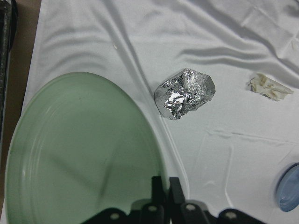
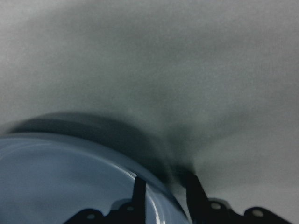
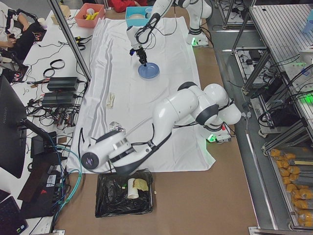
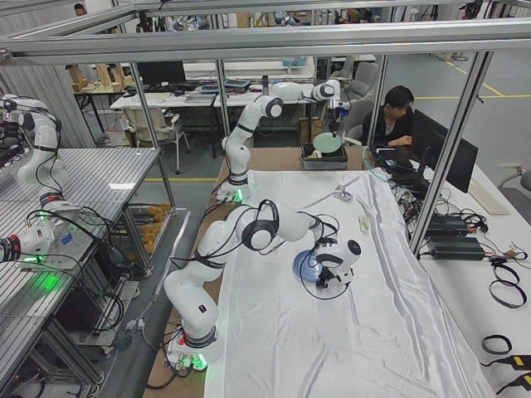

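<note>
My left gripper is shut on the rim of a green plate (image 1: 84, 140), held aloft near the black-lined bin (image 3: 105, 200), as the right camera view shows. In the left wrist view, crumpled foil (image 1: 184, 93) and a crumpled pale scrap (image 1: 271, 87) lie on the white cloth below. My right gripper stands open at the blue plate (image 2: 60, 182) on the cloth, its fingers either side of the rim.
The bin holds a white cylinder (image 3: 132, 190) and a yellowish item. A pink box (image 3: 89, 16) and a light blue box (image 3: 137, 14) stand at the far end. A monitor and cables fill the side desk.
</note>
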